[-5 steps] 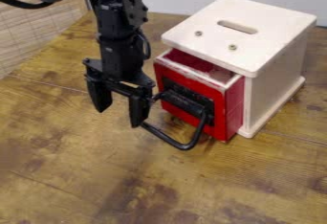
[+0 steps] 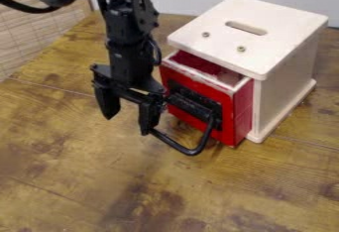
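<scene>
My black gripper (image 2: 127, 111) hangs low over the wooden table, just left of a white toy oven or cabinet (image 2: 260, 38) with a red front (image 2: 236, 103). A black handle (image 2: 193, 150) juts out from the red front toward the lower left, its left end close beside my gripper. The red front stands slightly apart from the cabinet at the top, showing a red interior. Whether the fingers are open or shut on anything is hard to tell.
Bare wooden table (image 2: 106, 186) fills the left and front. A beige woven item or wall (image 2: 27, 28) lies at the upper left, with a pale wall behind the cabinet.
My gripper has shifted very slightly to the right and up, toward the cabinet. The cabinet looks unchanged.
</scene>
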